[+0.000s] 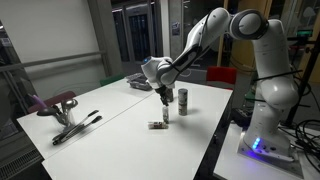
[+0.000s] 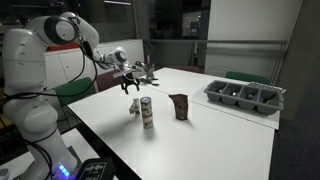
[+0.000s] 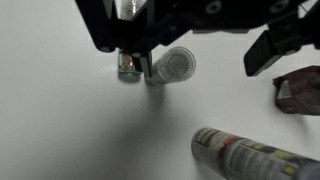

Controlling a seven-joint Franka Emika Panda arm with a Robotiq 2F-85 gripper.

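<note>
My gripper (image 1: pixel 165 101) hangs just above a small upright bottle (image 1: pixel 166 115) on the white table. In the wrist view its fingers stand apart, with the round pale top of the bottle (image 3: pixel 177 65) showing beyond them, near the left finger. Nothing looks gripped. Close by, a second small bottle (image 1: pixel 158 125) with a coloured label lies on its side. A tall labelled can (image 2: pixel 147 112) stands upright nearby, apart from the gripper (image 2: pixel 126 88).
A brown package (image 2: pixel 181 106) stands past the can. Farther off are a grey bin with compartments (image 2: pixel 243 96), a utensil holder (image 1: pixel 64 116) and black tongs (image 1: pixel 78 128). The front of the table (image 1: pixel 110 155) is clear.
</note>
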